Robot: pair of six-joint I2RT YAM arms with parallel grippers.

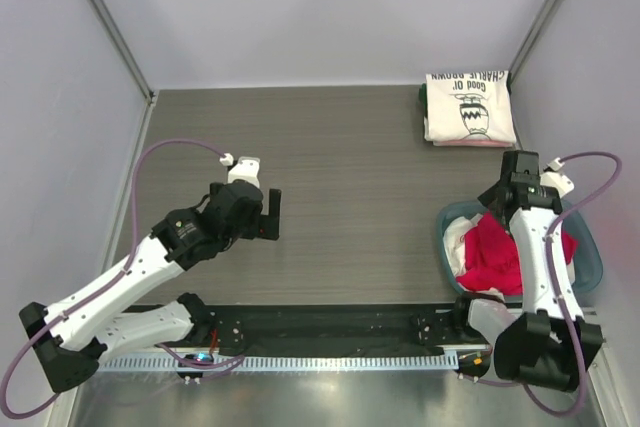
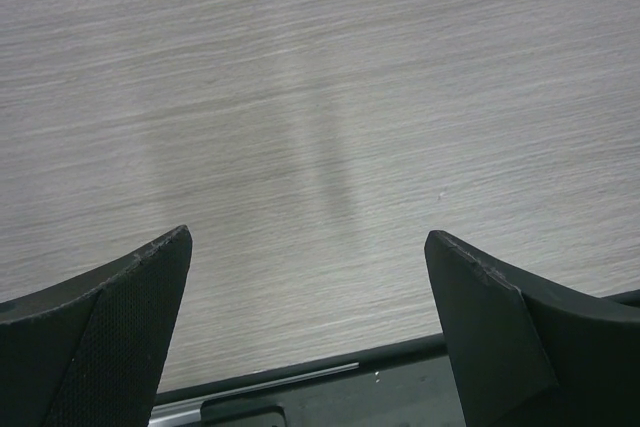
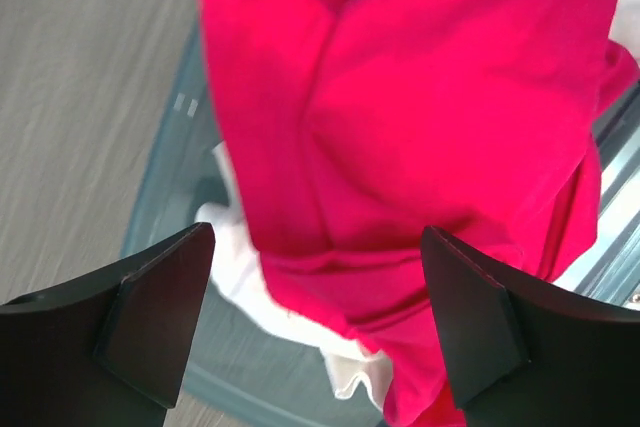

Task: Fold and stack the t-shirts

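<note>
A red shirt (image 1: 492, 255) lies crumpled in the grey-blue bin at the right, on top of white cloth (image 1: 456, 237). Over that bin hangs my right gripper (image 1: 490, 197). In the right wrist view the red shirt (image 3: 420, 117) fills the space beyond the parted fingers (image 3: 150, 322), and no cloth is visibly pinched. My left gripper (image 1: 262, 213) stands open above the bare left part of the table, nothing between its fingers. At the back right lies a folded stack of shirts (image 1: 470, 107), a white printed one on top.
The bin (image 1: 590, 257) stands at the table's right front, by the wall; its rim (image 3: 165, 157) shows in the right wrist view. The middle of the table (image 1: 350, 187) is bare. Walls close off the left, back and right.
</note>
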